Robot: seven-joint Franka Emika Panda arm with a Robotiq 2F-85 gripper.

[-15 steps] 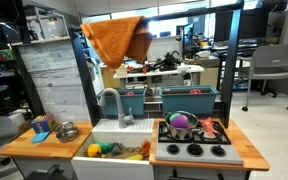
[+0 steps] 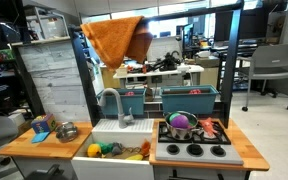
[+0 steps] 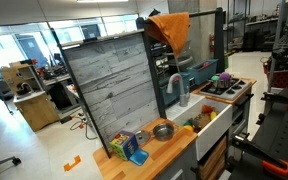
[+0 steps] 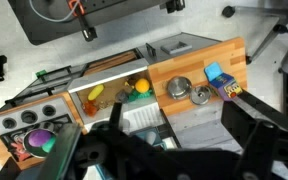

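Observation:
My gripper is open above the toy kitchen in the wrist view, its dark fingers apart with nothing held between them. Colourful toy food [image 2: 112, 150] lies in the white sink [image 2: 94, 170]. A metal pot [image 2: 193, 131] with a purple item [image 2: 179, 121] in it stands on the stove [image 2: 196, 151], a reddish-pink item [image 2: 209, 129] beside it. On the wooden counter at the left are metal pans [image 2: 67, 132], a small colourful box [image 3: 122, 144] and a blue item [image 3: 139, 157]. An orange cloth [image 2: 118, 40] hangs from the upper frame.
A grey faucet [image 2: 117, 103] rises behind the sink. Blue-green bins [image 2: 189, 99] hang at the back, between dark posts [image 2: 230, 65]. A whitish wood panel [image 2: 56, 78] stands behind the left counter. Bare wood shows at the counter's front [image 2: 39, 148].

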